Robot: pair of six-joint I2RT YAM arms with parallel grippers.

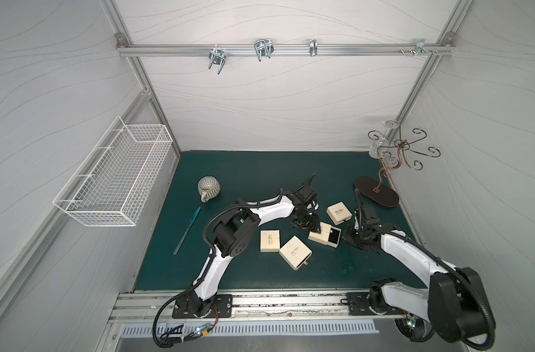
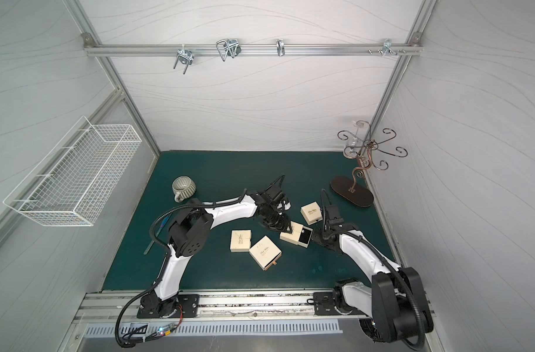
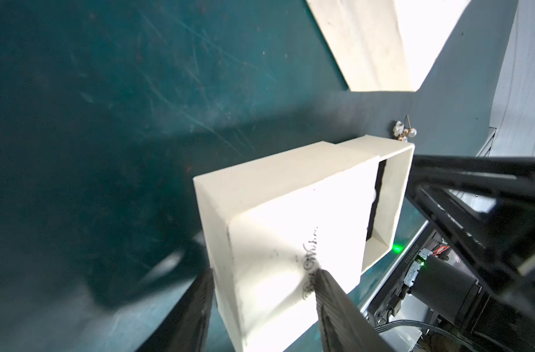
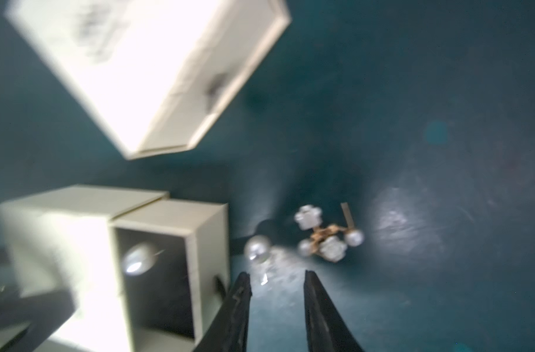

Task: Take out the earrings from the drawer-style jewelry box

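Note:
A cream drawer box lies with its drawer pulled partly out, showing a dark insert with a pearl piece on it. My left gripper is over the box, fingers apart around its end; contact is unclear. Beside the drawer, in the blurred right wrist view, lie a pearl and a cluster of crystal-and-pearl earrings on the table. My right gripper stands open near them, nothing between its fingertips.
Other cream boxes lie nearby. A mug and blue pen are at left, a metal stand at back right. The back of the table is mostly clear.

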